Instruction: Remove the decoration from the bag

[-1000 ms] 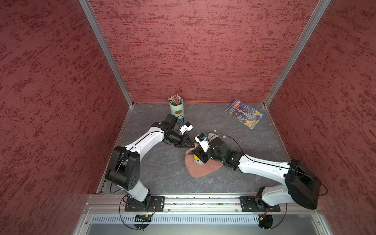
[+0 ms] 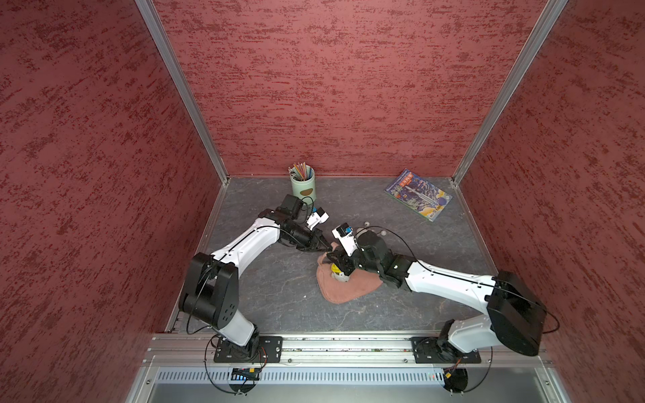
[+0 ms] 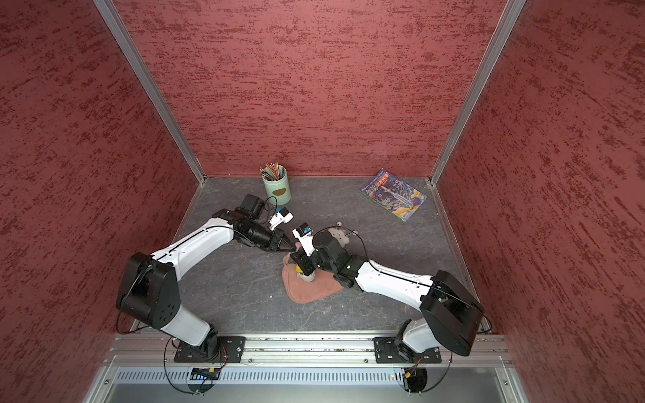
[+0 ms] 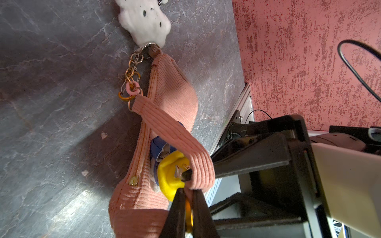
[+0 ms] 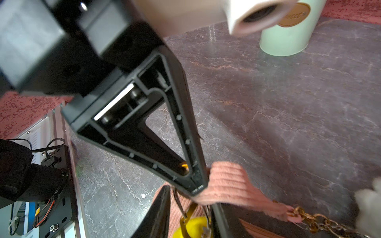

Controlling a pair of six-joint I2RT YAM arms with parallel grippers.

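The pink corduroy bag (image 2: pixel 340 293) lies flat on the table under both grippers. Its decoration, a plush with a yellow top (image 4: pixel 168 170), blue parts and a pale body, rests on the bag's side. A gold metal clip (image 5: pixel 183 226) rises from it near the bag's strap loop (image 4: pixel 158 121). My left gripper is shut on the strap, with the exact pinch partly hidden. Close by, my right gripper stands part open, its fingers on either side of the clip; whether they touch it I cannot tell.
A white plush charm (image 4: pixel 144 21) hangs by a chain (image 4: pixel 131 71) from the bag's far end. Behind stand a green pencil cup (image 2: pixel 303 188) and, to the right, a magazine (image 2: pixel 418 194). The two arms nearly meet above the bag; the table's left and right sides are free.
My right gripper has shifted slightly to the left and away from the front edge. The left arm and the white charm have moved only a little.
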